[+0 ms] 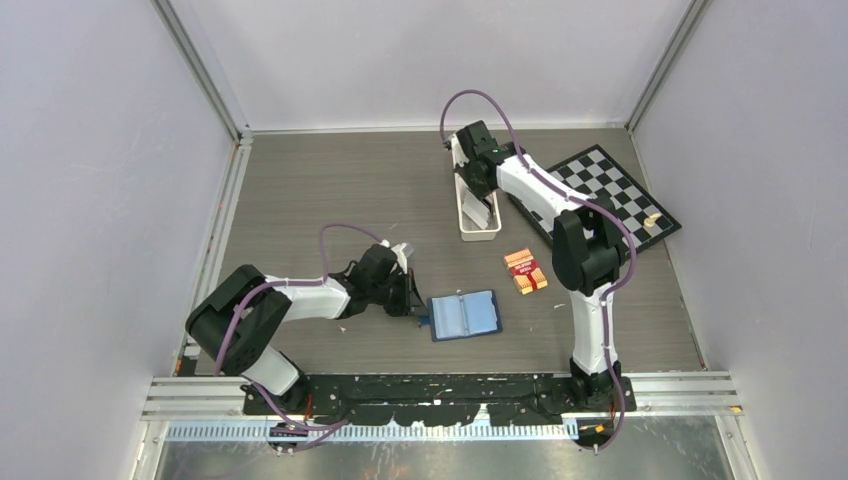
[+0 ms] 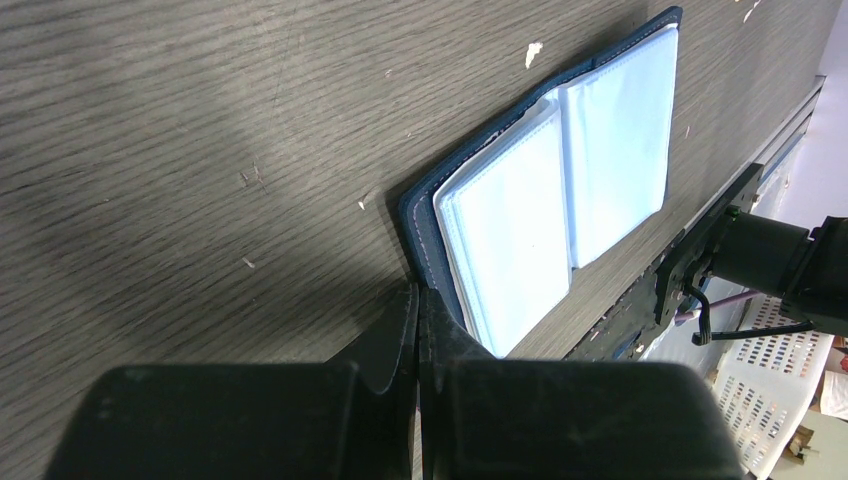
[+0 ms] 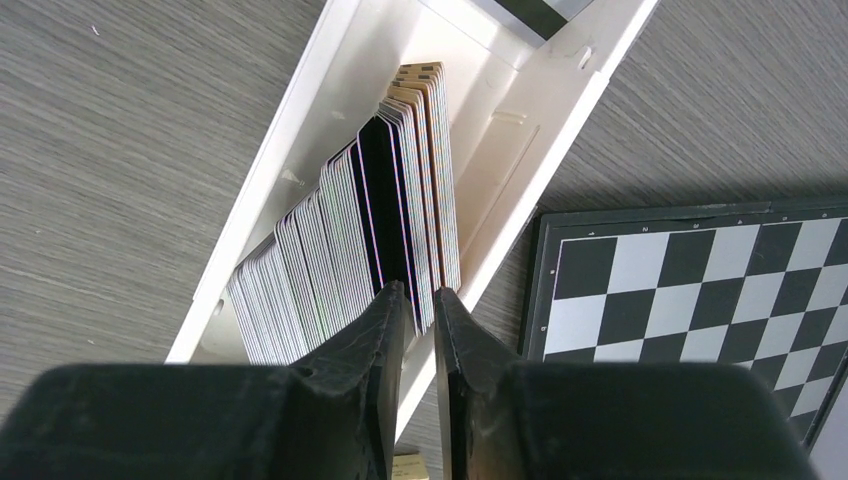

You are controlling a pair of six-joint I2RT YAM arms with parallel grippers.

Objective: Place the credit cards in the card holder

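A white tray (image 1: 481,230) at the back holds a stack of cards (image 3: 300,280), white-edged with a dark one and tan ones among them. My right gripper is over the cards, part open with a narrow gap; I cannot tell that it grips any. The blue card holder (image 2: 615,140) lies open on the table near the front, clear pockets up. My left gripper is shut at the holder's left edge, nothing visible between its fingers.
A checkerboard (image 1: 620,210) lies right of the tray. An orange-red packet (image 1: 526,270) sits between tray and holder. The table's back left is clear.
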